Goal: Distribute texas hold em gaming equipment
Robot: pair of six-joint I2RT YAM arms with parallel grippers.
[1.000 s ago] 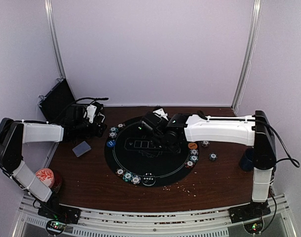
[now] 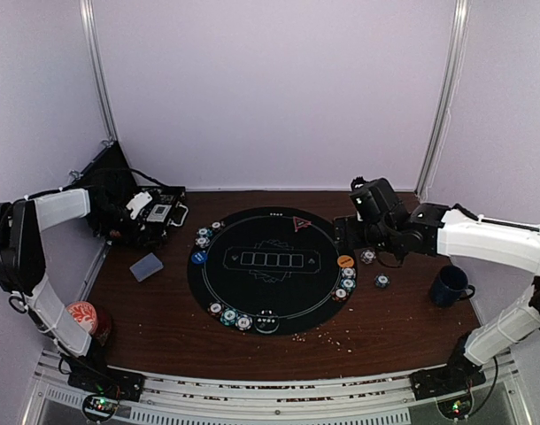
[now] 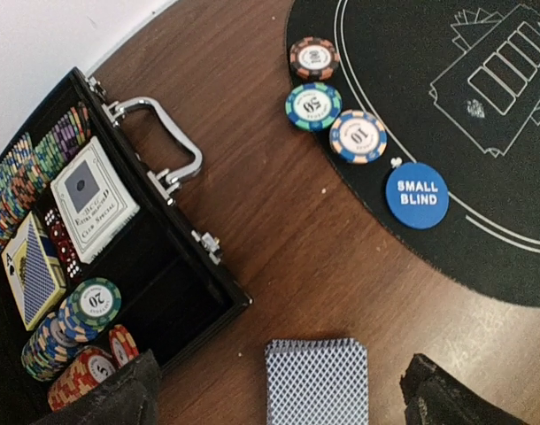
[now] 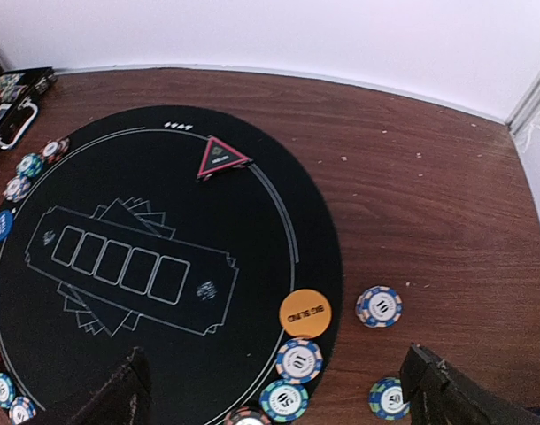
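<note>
The black round poker mat (image 2: 270,239) lies mid-table, with a blue small blind button (image 3: 417,195) on its left and an orange big blind button (image 4: 304,313) on its right. Chips of several colours, including a green 50 chip (image 3: 312,106), sit round its rim. A red triangular marker (image 4: 221,159) rests at the back. In the left wrist view, a blue-patterned card deck (image 3: 316,385) lies on the wood between the open fingers of my left gripper, not gripped. My right gripper hangs open and empty over the mat's right side.
An open black case (image 3: 190,292) holds chips, dice and card packs at the left. Two loose chips, one a blue 10 chip (image 4: 379,306), lie right of the mat. A dark mug (image 2: 449,286) stands further right; the table's front is mostly clear.
My right arm has swung from over the mat's middle to its right edge. The left arm has drawn back left over the case. The chips and deck look unmoved.
</note>
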